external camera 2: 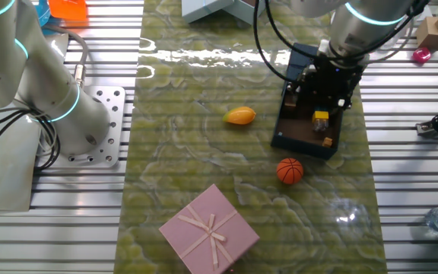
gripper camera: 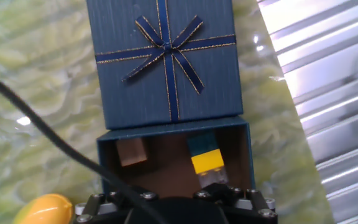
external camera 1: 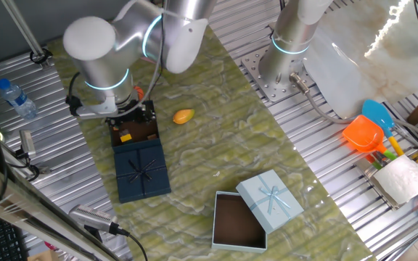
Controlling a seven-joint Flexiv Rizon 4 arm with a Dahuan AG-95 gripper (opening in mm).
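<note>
My gripper (external camera 2: 322,91) hangs over the open dark blue box (external camera 2: 307,146), with its fingers apart and nothing visible between them. In the wrist view the gripper lines the bottom edge; its fingertips are partly hidden. Inside the box lie a yellow-and-teal block (gripper camera: 207,161) with a clear part, and a brown block (gripper camera: 132,151). A small orange-brown block (external camera 2: 327,141) rests near a box corner. The box's lid (gripper camera: 166,87), tied with a navy bow, lies against the box's side.
An orange-yellow fruit (external camera 2: 239,116) and a small basketball (external camera 2: 290,170) lie near the box. A pink gift box (external camera 2: 209,230) stands apart. The light blue box (external camera 1: 239,222) is open and empty, its lid (external camera 1: 270,201) leaning on it. A loose cable (gripper camera: 55,134) crosses the wrist view.
</note>
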